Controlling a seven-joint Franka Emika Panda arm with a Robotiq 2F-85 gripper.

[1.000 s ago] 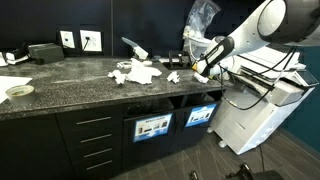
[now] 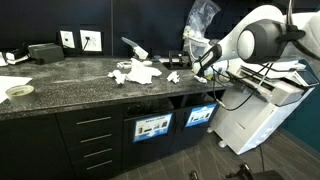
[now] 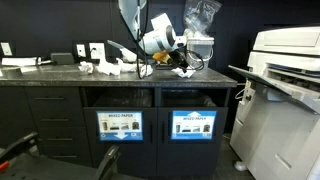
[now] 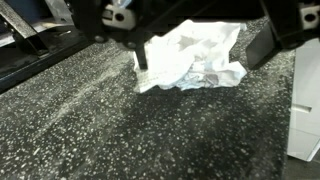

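Observation:
In the wrist view a crumpled white paper [image 4: 195, 55] lies on the dark speckled counter. My gripper is over it, open, one dark finger [image 4: 265, 45] to the right of the paper and the other to its left. Whether the fingers touch the paper cannot be told. In exterior view 2 my gripper [image 3: 178, 68] is low at the counter's right part, with white paper [image 3: 184, 72] beneath it. More crumpled paper [image 2: 140, 72] lies in a pile further left on the counter.
Below the counter [image 2: 75, 95] are two open bins with mixed paper signs [image 3: 121, 125]. A tape roll [image 2: 21, 91] sits at the far left. A clear bag [image 3: 200, 18] stands behind the arm. White drawers [image 3: 285, 110] are at the right.
The arm has swung lower and a little to the left, bringing my gripper down over the right part of the counter. The paper pile looks unchanged.

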